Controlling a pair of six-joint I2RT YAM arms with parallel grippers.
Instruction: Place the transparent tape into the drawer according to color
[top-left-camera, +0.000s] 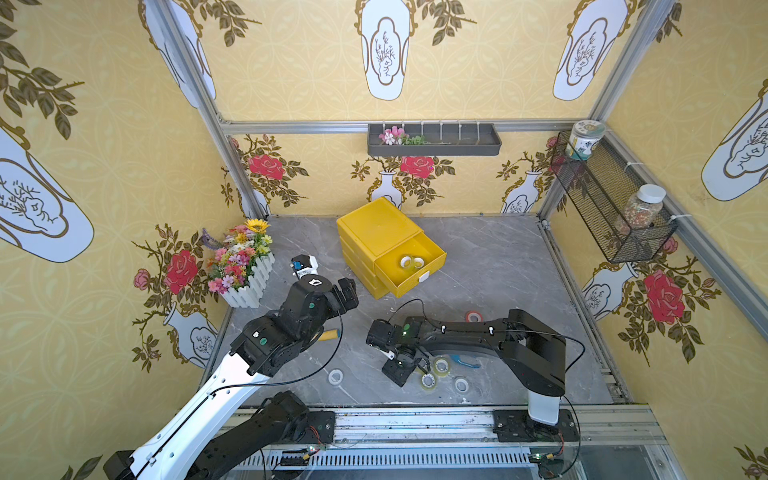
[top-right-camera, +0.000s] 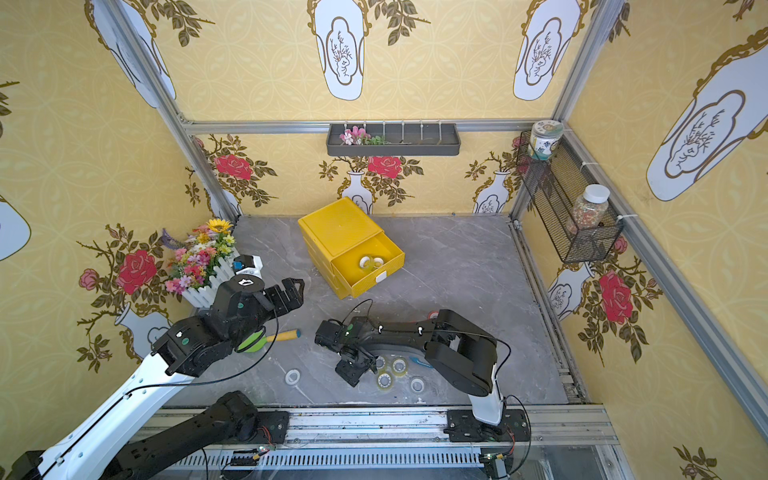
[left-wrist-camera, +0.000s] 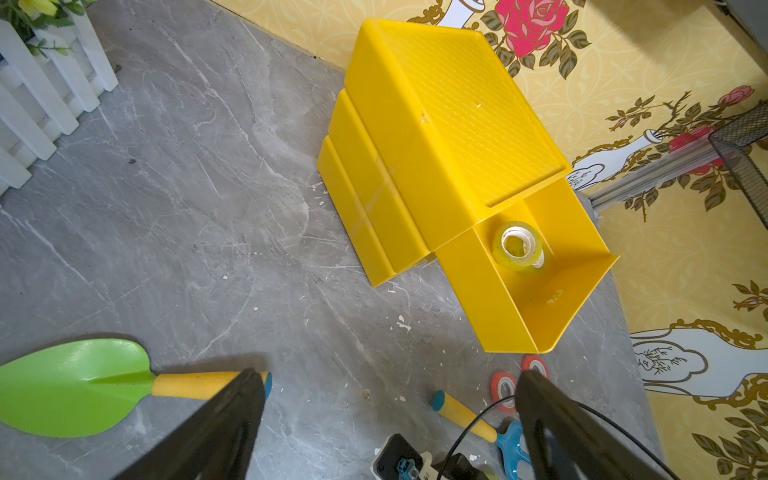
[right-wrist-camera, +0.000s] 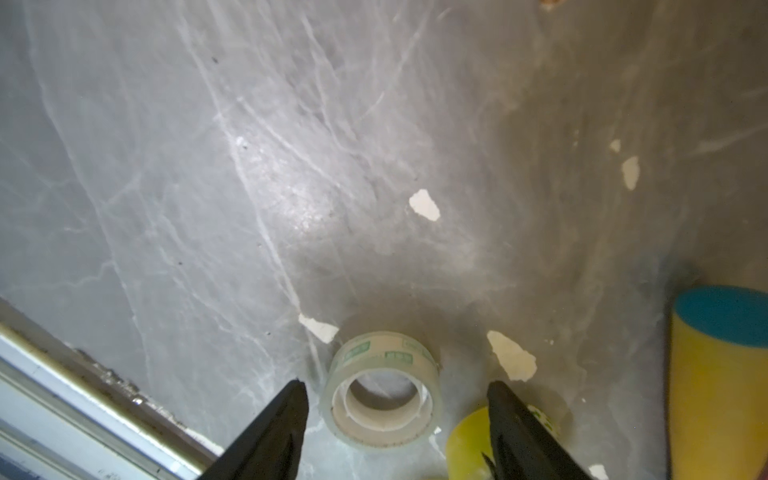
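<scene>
The yellow drawer unit (top-left-camera: 379, 224) has its top drawer (top-left-camera: 432, 276) pulled out, with tape rolls (left-wrist-camera: 517, 245) inside. Loose rolls lie at the front: several yellowish ones (top-left-camera: 442, 366), a clear one (top-left-camera: 461, 385), a pale one (top-left-camera: 336, 377) and red ones (left-wrist-camera: 504, 392). My left gripper is raised left of the drawers, open and empty. My right gripper is low over the front, open, with a clear roll (right-wrist-camera: 384, 344) between and just beyond its fingertips and a yellow roll (right-wrist-camera: 466, 452) by the right finger.
A green trowel (left-wrist-camera: 72, 384) lies under the left arm and a blue garden tool with a yellow handle lies near the rolls. A flower planter (top-left-camera: 248, 280) stands at left; a wire basket (top-left-camera: 592, 192) hangs at right. The table behind and right of the drawers is clear.
</scene>
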